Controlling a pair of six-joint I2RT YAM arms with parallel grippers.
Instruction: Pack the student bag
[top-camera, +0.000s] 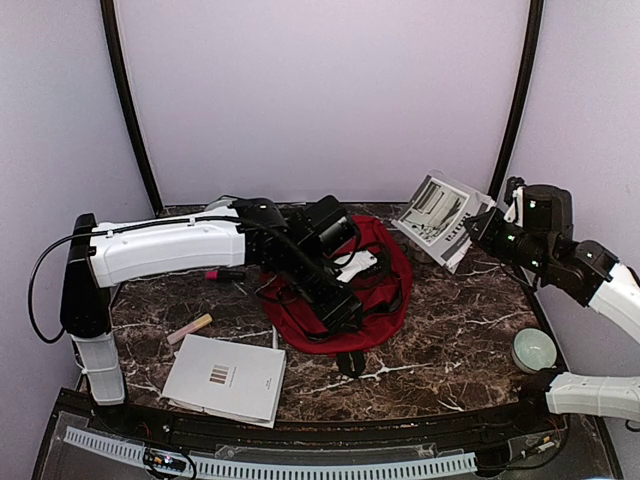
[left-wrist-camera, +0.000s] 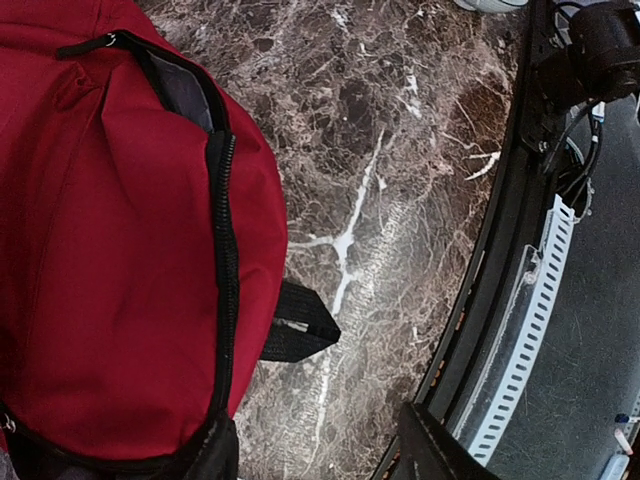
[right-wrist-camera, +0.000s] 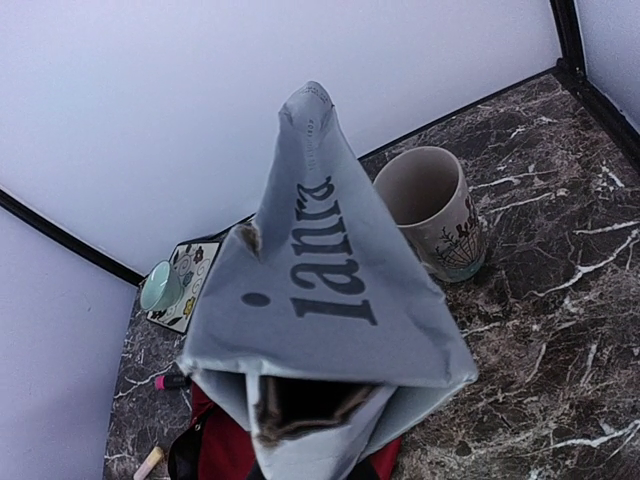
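Observation:
The red bag (top-camera: 385, 320) lies on the marble table with its black zip (left-wrist-camera: 226, 270) facing the front. Over its front part hangs my left gripper (top-camera: 342, 318). In the left wrist view this gripper has its fingers apart, one beside the zip edge and the other over bare marble, with nothing seen between them. A printed book or magazine (top-camera: 438, 215) is held up in the air at the back right by its corner in my right gripper (top-camera: 480, 228). In the right wrist view the printed item (right-wrist-camera: 330, 280) hides most of the fingers.
A white book (top-camera: 228, 380) lies front left, with a tan stick (top-camera: 190, 329) behind it. A pink-and-black marker (top-camera: 225, 274) is left of the bag. Behind the held book stands a mug (right-wrist-camera: 430, 205); a green bowl (top-camera: 534, 350) sits front right. Right-hand marble is clear except for the green bowl and the mug.

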